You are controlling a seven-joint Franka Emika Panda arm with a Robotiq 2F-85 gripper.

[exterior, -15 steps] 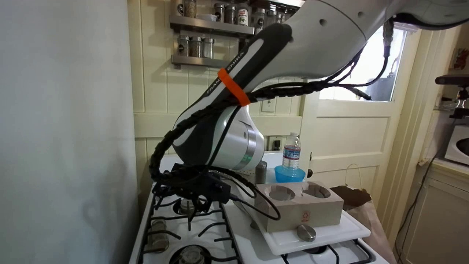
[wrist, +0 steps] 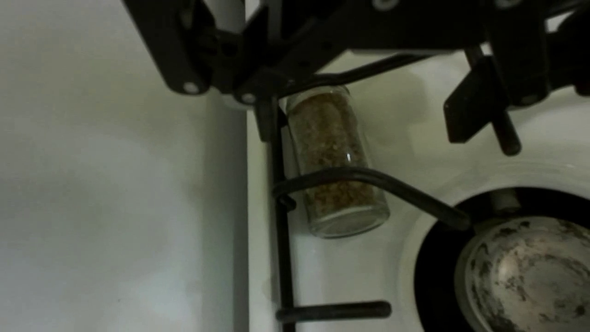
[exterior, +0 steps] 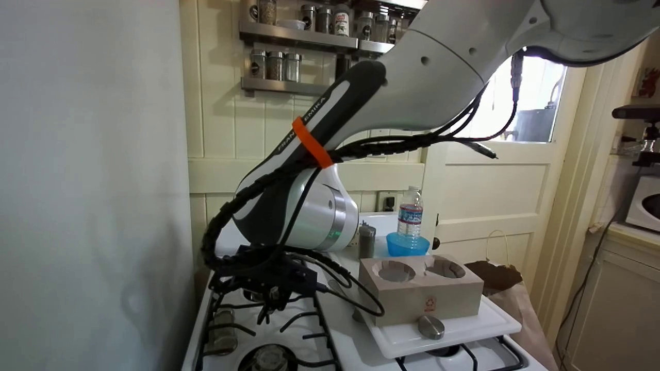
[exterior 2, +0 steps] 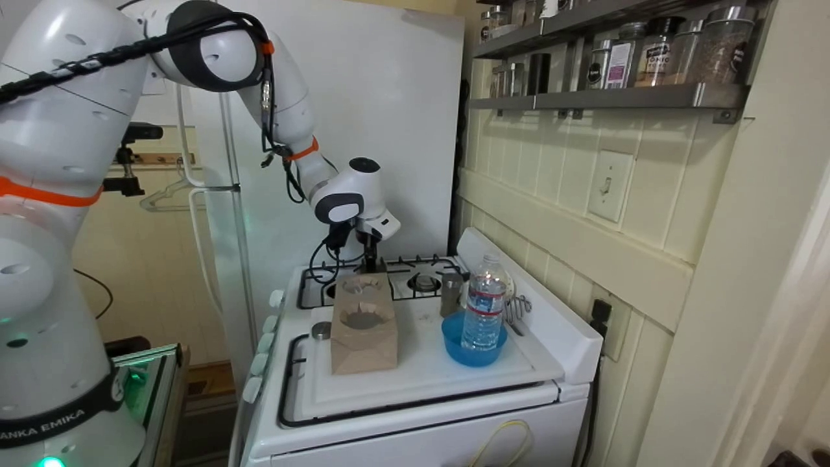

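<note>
A glass jar (wrist: 332,144) with brown grainy contents lies on its side on the stove top, under the grate bars, close to the stove's left edge. One bent grate bar crosses over it in the wrist view. In exterior view 1 the same jar (exterior: 223,331) shows at the lower left. My gripper hangs above it with its fingers spread wide and nothing held between them. One finger (wrist: 266,119) is to the left of the jar's upper end; the other is well off to its right, over the white stove surface.
Grate bars (wrist: 409,193) and a burner (wrist: 520,271) are beside the jar. The fridge wall (wrist: 110,193) rises close on the left. On a white board (exterior: 396,346) stand a cardboard carrier (exterior: 427,303) and a metal lid (exterior: 431,327). A water bottle (exterior 2: 484,311) stands in a blue bowl (exterior 2: 459,354).
In exterior view 1 my arm has moved down and slightly left, so the gripper is lower over the left burners. The jar and carrier have stayed put.
</note>
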